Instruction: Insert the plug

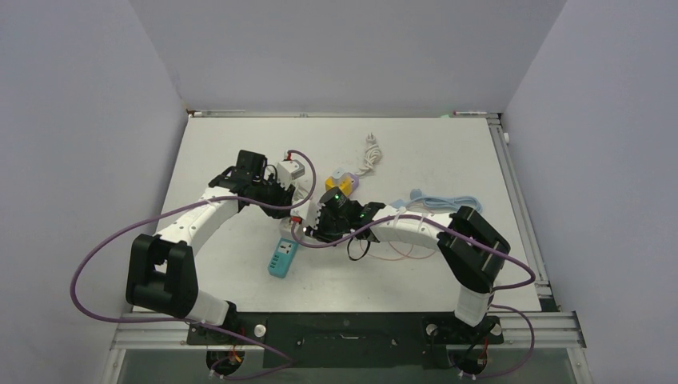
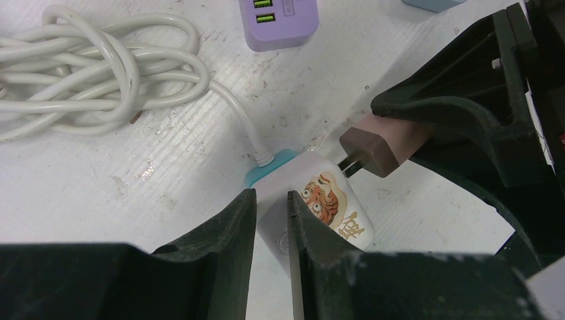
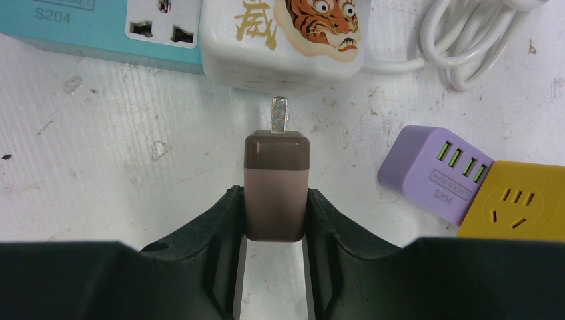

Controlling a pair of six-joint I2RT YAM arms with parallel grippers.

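My left gripper is shut on a white block with a tiger picture, seen also in the right wrist view as the white block [image 3: 280,37]. My right gripper is shut on a brown plug [image 3: 276,193], whose metal prongs point at the white block's near side. In the left wrist view the prongs lie at that block's side; whether they touch or enter it I cannot tell. A teal power strip [image 3: 86,47] lies partly under the white block. In the top view both grippers meet near the table's middle, partly hidden by the arms.
A purple USB socket [image 3: 426,167] and a yellow socket [image 3: 506,200] lie nearby, with coiled white cable [image 2: 100,80]. A blue coiled cable [image 1: 448,202] lies to the right. The back of the table [image 1: 280,132] is mostly clear.
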